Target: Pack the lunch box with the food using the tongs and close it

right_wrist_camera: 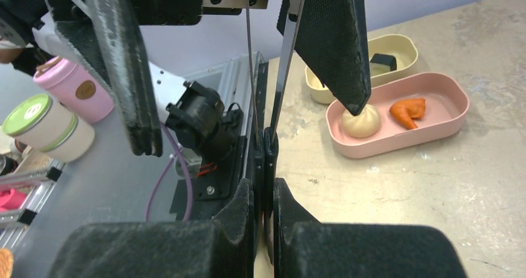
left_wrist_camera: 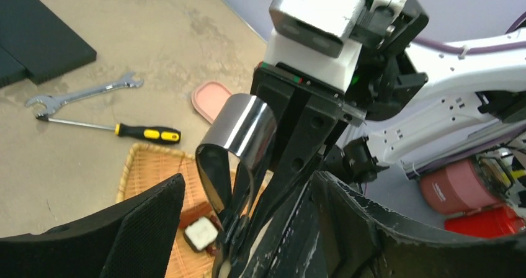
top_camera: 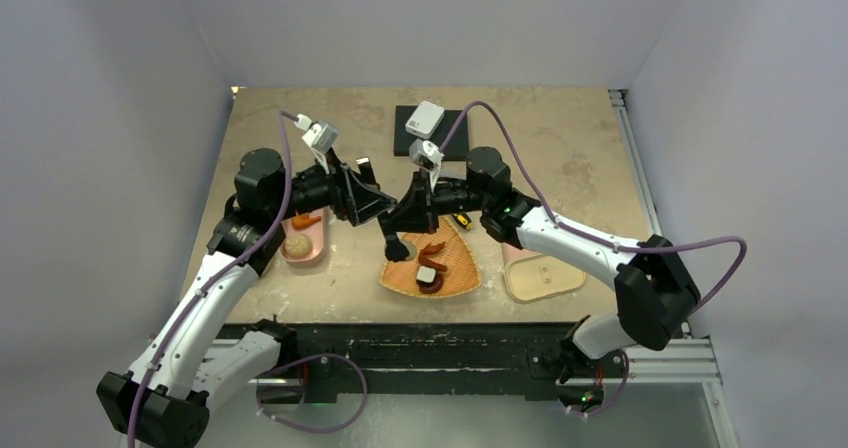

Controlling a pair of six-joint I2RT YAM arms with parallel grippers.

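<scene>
My right gripper is shut on a pair of tongs (left_wrist_camera: pixel 243 129) with a shiny metal bend and black lower arms. A tan roundish thing (top_camera: pixel 410 251), too small to identify, shows beside the tongs' dark lower end in the top view. My left gripper is open, its fingers (left_wrist_camera: pixel 149 228) on either side of the tongs. In the right wrist view, a pink lunch box (right_wrist_camera: pixel 403 143) holds a pale bun (right_wrist_camera: pixel 361 123) and an orange piece (right_wrist_camera: pixel 408 112). Behind it stands a yellow box (right_wrist_camera: pixel 397 42) with a dark piece inside.
A woven basket (top_camera: pixel 455 283) with several food pieces lies below the grippers. A screwdriver (left_wrist_camera: pixel 152 134) and a wrench (left_wrist_camera: pixel 93 92) lie behind it. At the right are a yellow tray-like piece (top_camera: pixel 545 280) and a pink one. A black pad (top_camera: pixel 455 148) is at the back.
</scene>
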